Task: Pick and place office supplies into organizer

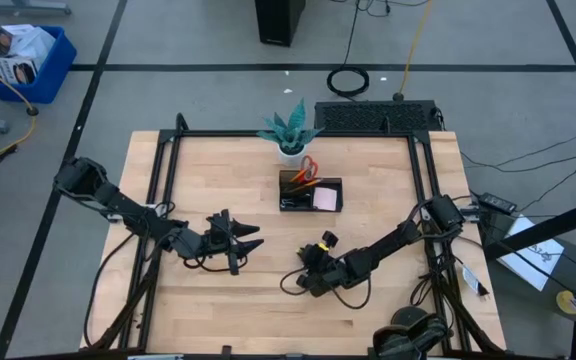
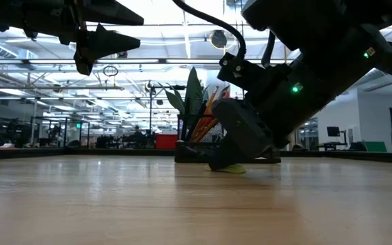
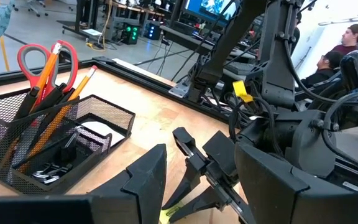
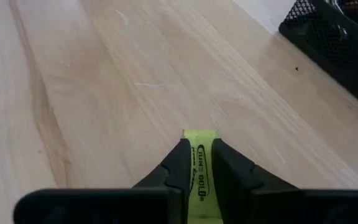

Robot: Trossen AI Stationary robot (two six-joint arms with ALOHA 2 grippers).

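A flat yellow eraser (image 4: 201,177) with dark lettering is pinched between the fingers of my right gripper. In the low view the eraser (image 2: 231,169) shows under those fingers, at or just above the wooden surface. The black mesh organizer (image 1: 311,194) stands at the back middle of the table, beyond my right gripper. It holds scissors (image 3: 46,59), pencils and pens (image 3: 55,112), small metal clips (image 3: 50,172) and a pale pad (image 1: 325,198). My left gripper (image 1: 256,237) is open above the table on the left, with nothing between its fingers.
Behind the organizer are a potted plant (image 1: 290,131) and a black keyboard (image 1: 376,117), near the dark frame bar along the back edge. Bare tabletop (image 1: 238,320) spreads in front of both arms, and there is free room left of the organizer.
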